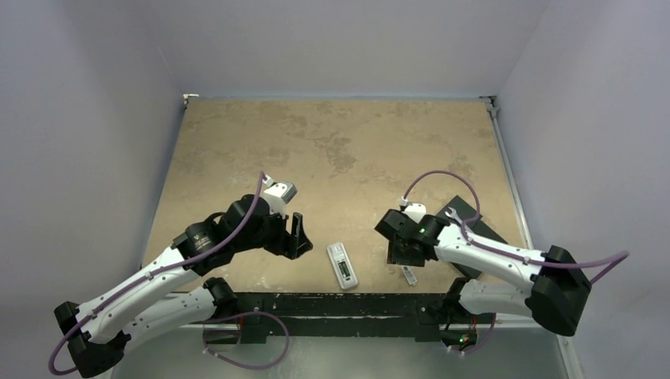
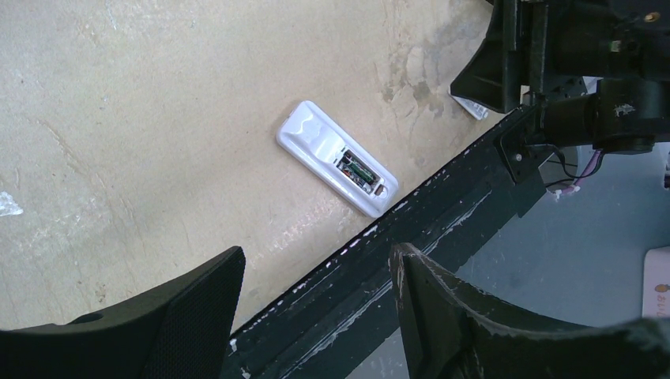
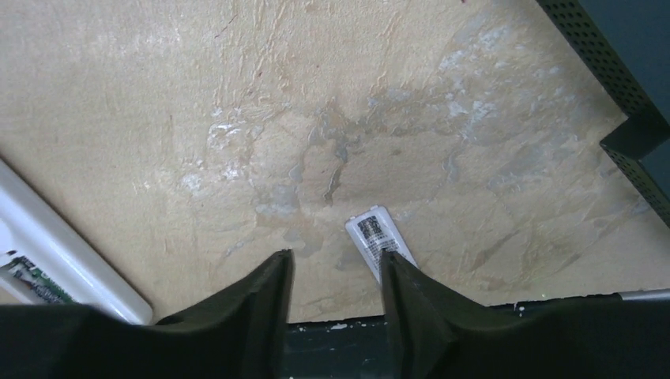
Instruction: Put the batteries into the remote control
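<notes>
The white remote (image 1: 341, 260) lies back side up on the table, its battery compartment (image 2: 357, 170) uncovered with a green-and-dark content inside. A small white battery cover (image 3: 375, 233) lies to its right, partly behind my right gripper, which hangs above it with fingers apart and nothing visible between them. My left gripper is open above the table, left of the remote, also holding nothing. No loose battery can be made out.
A dark perforated panel (image 3: 632, 95) lies on the right of the table, with a pale tool on it. The back and left of the table (image 1: 324, 150) are clear. A black rail (image 1: 348, 308) runs along the front edge.
</notes>
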